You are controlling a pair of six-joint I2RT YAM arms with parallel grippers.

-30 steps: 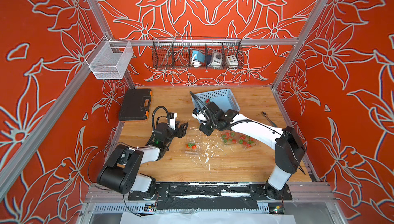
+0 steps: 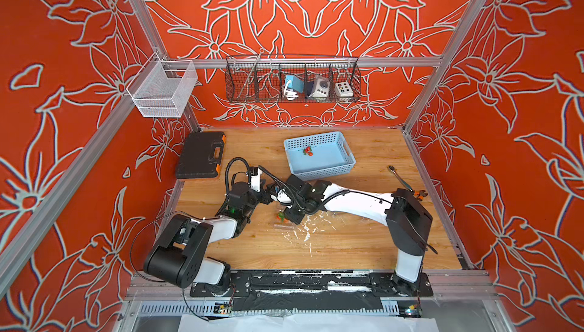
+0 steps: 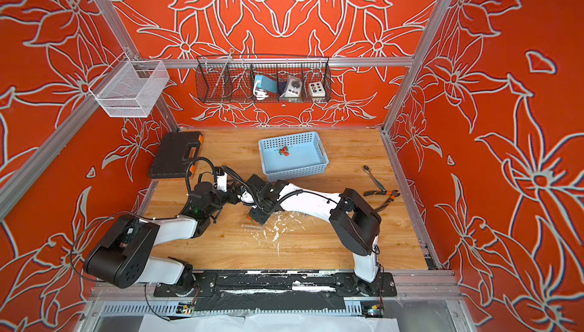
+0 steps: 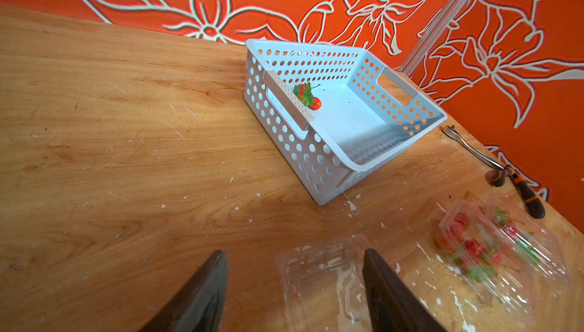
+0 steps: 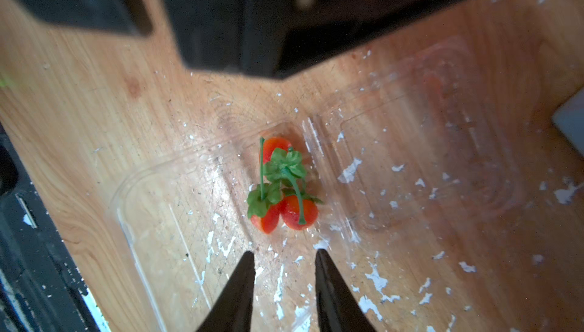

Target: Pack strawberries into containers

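Observation:
A clear, open container (image 5: 176, 228) lies on the table, its two halves joined along a crease; several strawberries (image 5: 292, 210) sit in one half against that crease. Over it, my right gripper has its fingertips a little apart, nothing visible between them. The left wrist view shows my left gripper with fingers apart and the clear container's rim (image 4: 328, 256) in the gap; whether they touch it I cannot tell. The blue basket (image 2: 319, 155) holds a few strawberries (image 2: 307, 150) in its far left corner. Filled clear containers (image 4: 486, 253) lie at the right.
The two grippers are close together mid-table. A black case (image 2: 200, 155) lies at the back left. Tools (image 3: 383, 193) lie along the right side. White flakes (image 3: 278, 228) are scattered on the tabletop. Free wood shows left of the basket.
My right gripper has moved from the blue basket's front edge left and toward the front, over the open container beside my left gripper. The left arm looks still.

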